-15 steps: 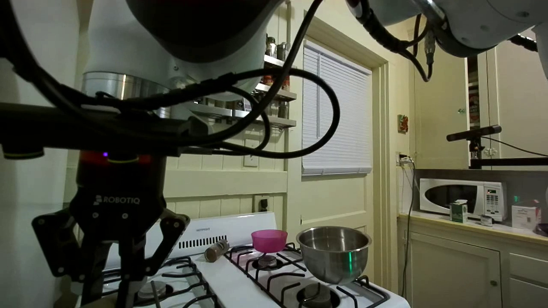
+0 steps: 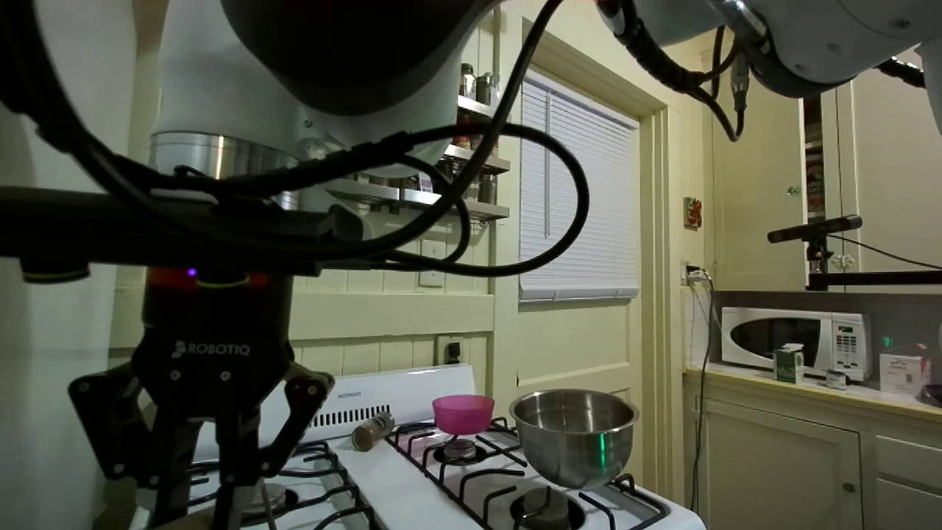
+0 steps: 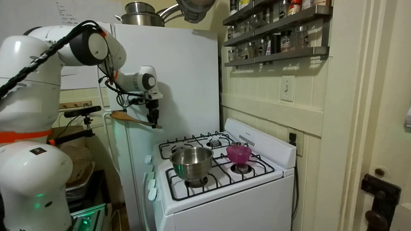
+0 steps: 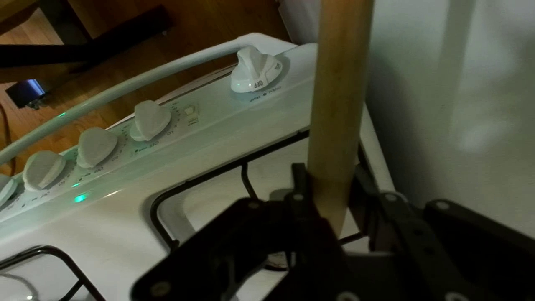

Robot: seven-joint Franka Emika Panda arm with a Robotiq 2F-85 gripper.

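Observation:
My gripper [image 3: 154, 122] is shut on the handle end of a wooden spoon [image 3: 125, 116], whose bowl points left, away from the stove. Seen from the wrist, the spoon's handle [image 4: 337, 100] runs up out of the frame from between the black fingers. The body and fingers of the gripper [image 2: 196, 512] show in the first exterior view, over the left burners. A steel bowl [image 3: 191, 163] sits on a front burner grate. Behind it a pink bowl [image 3: 239, 154] rests on a rear grate.
The white stove [image 3: 231, 192] has knobs [image 4: 150, 120] along its front. Close beside the gripper rises the fridge [image 3: 173, 77]. A small jar [image 2: 372, 431] lies on its side between the grates. Spice shelves [image 3: 277, 29] hang on the wall.
The gripper has shifted slightly right and down in the first exterior view. Both bowls and the jar have stayed in place.

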